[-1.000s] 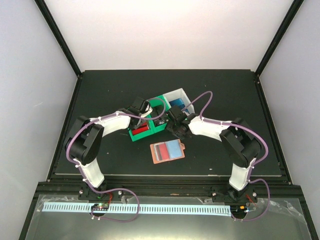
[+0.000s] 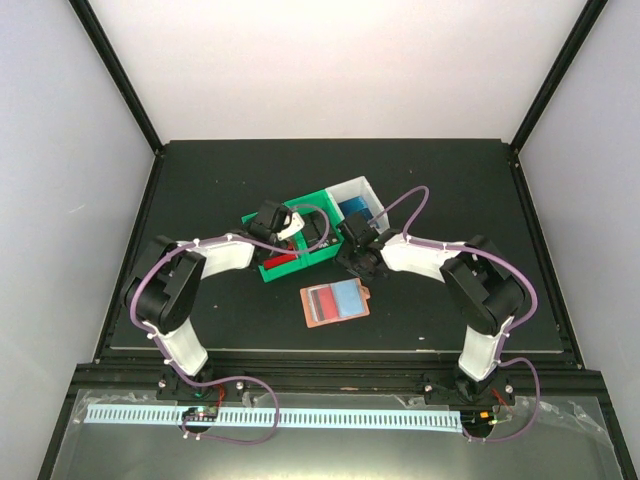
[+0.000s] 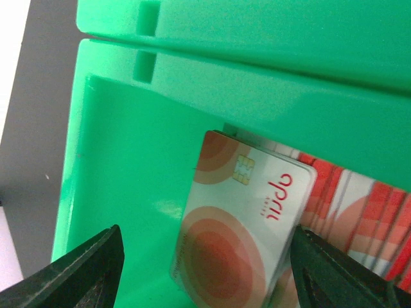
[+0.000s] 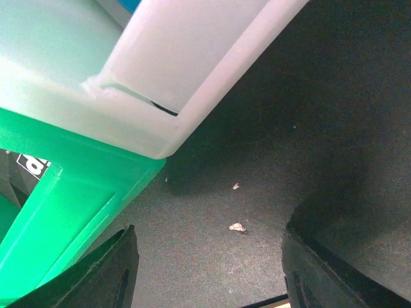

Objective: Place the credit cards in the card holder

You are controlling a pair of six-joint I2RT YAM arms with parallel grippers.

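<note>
Inside a compartment of the green bin (image 3: 109,147), a white and orange credit card (image 3: 225,250) with a gold chip leans against a row of red-and-white cards (image 3: 359,218). My left gripper is open around that front card, one finger on its right side and a wide gap to the left finger. The card holder (image 2: 336,302), tan with red and blue cards showing, lies open on the black table nearer the arms. My right gripper stands open beside the bins, with only bare table between its fingers.
A white bin (image 2: 352,190) with blue contents adjoins the green one at its right. Its wall and corner (image 4: 176,131) are close to my right gripper. Dark cards (image 2: 318,230) sit in the green bin's other compartment. Around the holder the table is clear.
My left gripper has shifted a little to the left over the green bin. The right gripper has moved slightly to the right. The card holder has stayed in place.
</note>
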